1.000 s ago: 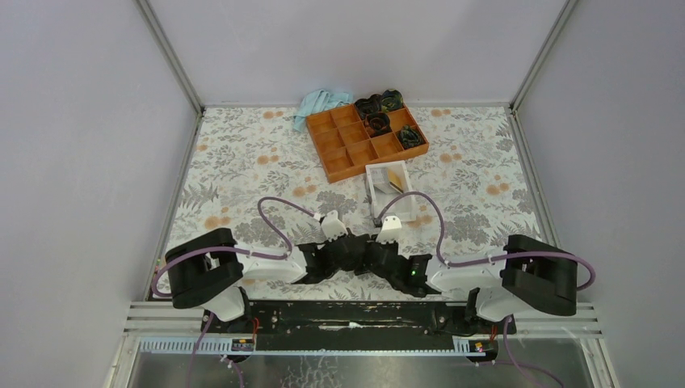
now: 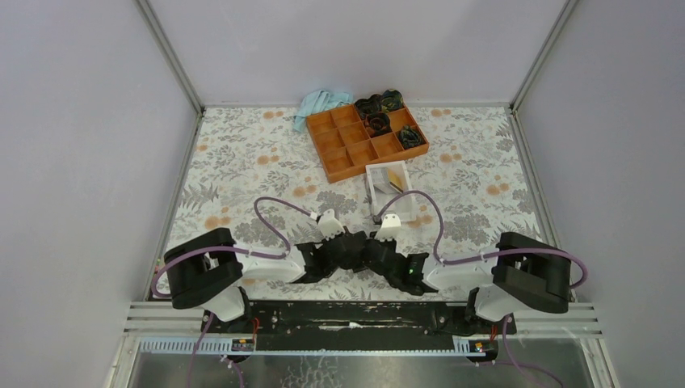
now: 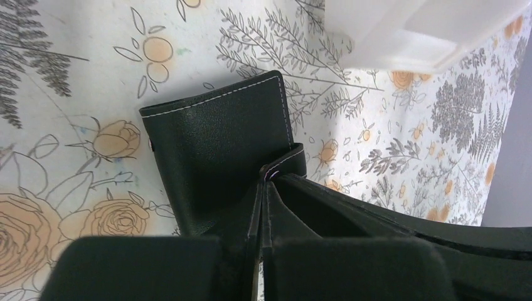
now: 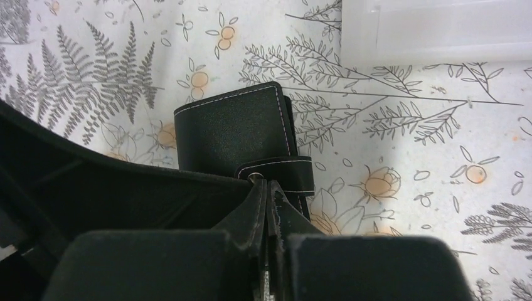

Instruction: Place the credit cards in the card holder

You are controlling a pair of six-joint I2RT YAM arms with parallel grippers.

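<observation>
The black card holder [image 3: 216, 135] lies on the patterned cloth with its strap [image 4: 279, 172] folded across one long edge. In the left wrist view my left gripper is shut, its tips at the strap's end; whether the strap is pinched is hidden. Over the holder, my right gripper is also shut, its tips just by the strap's metal snap [image 4: 256, 177], nothing clearly between them. From the top, both arms meet over the holder and mostly cover it. Some cards [image 2: 394, 181], one yellowish, rest in the white tray.
The white tray [image 2: 371, 194] sits just beyond the grippers. Behind it is an orange compartment box [image 2: 339, 176] with dark coiled items in several cells, and a light blue cloth [image 2: 319, 103] beside it. Cloth on both sides is free.
The left arm has barely moved.
</observation>
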